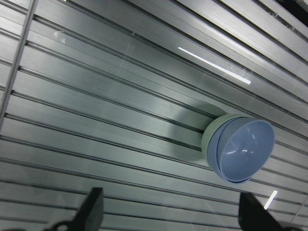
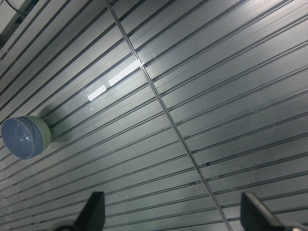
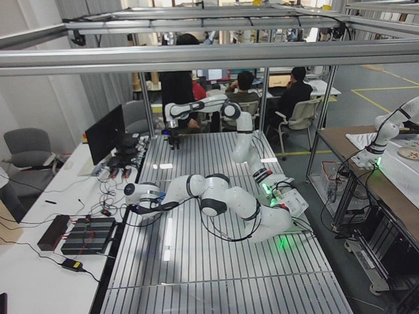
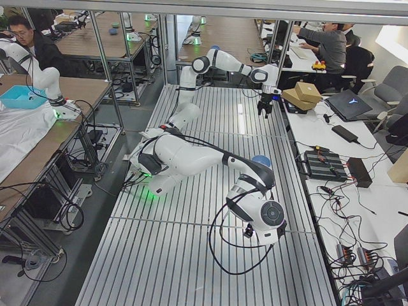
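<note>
Nested bowls, pale green outside and blue inside, sit on the slatted metal table, at the right in the left wrist view [image 1: 244, 150] and at the far left in the right wrist view [image 2: 19, 137]; in the camera right view the blue bowl [image 4: 261, 159] is partly behind the near arm. My left gripper is above the table, beside the bowls, its fingers wide apart and empty. My right gripper hangs over bare slats, also open and empty, farther from the bowls.
The table [image 4: 172, 261] is otherwise largely clear. A white desk [image 3: 39, 275] with electronics, cables and a monitor runs along one side. Metal frame beams [image 3: 209, 55] cross overhead; people sit behind the cell.
</note>
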